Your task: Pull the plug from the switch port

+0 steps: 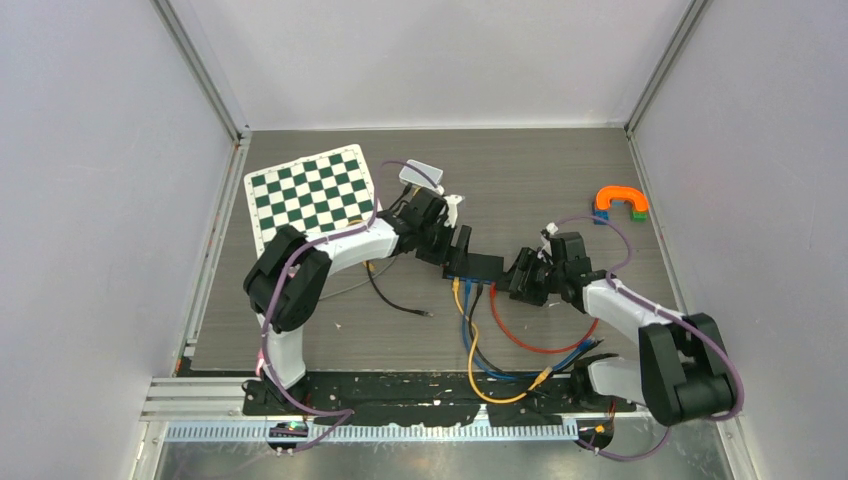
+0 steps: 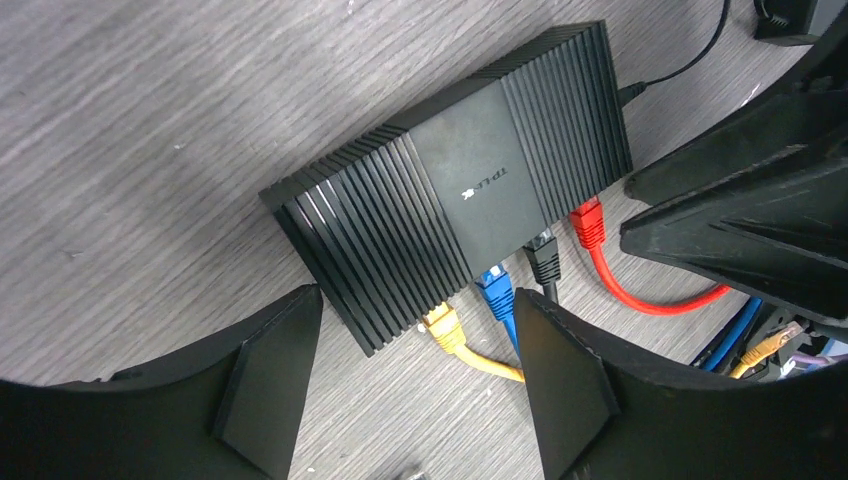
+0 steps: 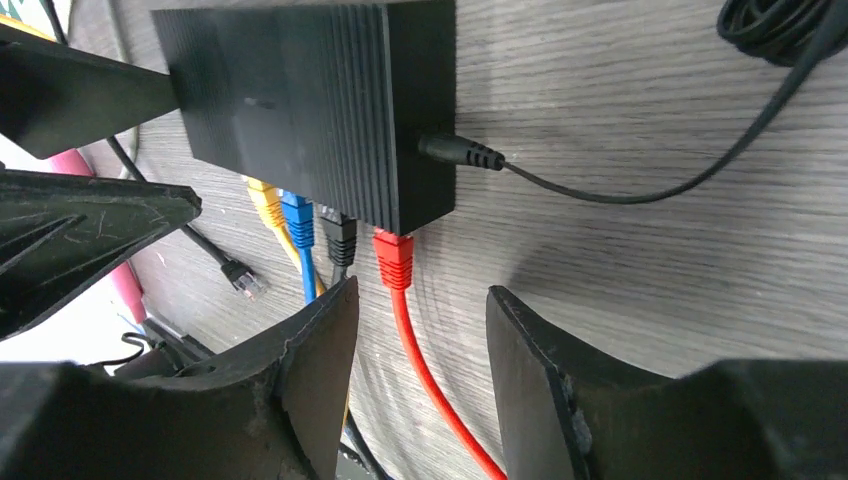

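Observation:
The black ribbed switch [image 1: 475, 267] lies on the table between both grippers. Yellow [image 2: 442, 322], blue [image 2: 496, 288], black [image 2: 542, 255] and red [image 3: 394, 257] plugs sit side by side along its front edge. My left gripper stands open over the switch's left end; the yellow plug shows between its fingers. By the right end is my right gripper, open too, with the red plug and cable in view between its fingers, nearer the left one. Neither gripper appears to hold anything.
A power cord [image 3: 465, 152] enters the switch's right end. A loose black cable end [image 1: 415, 311] lies left of the switch. Chessboard [image 1: 315, 195] and white box [image 1: 421, 173] are behind on the left, an orange arch [image 1: 620, 194] at the far right. Behind the switch the table is clear.

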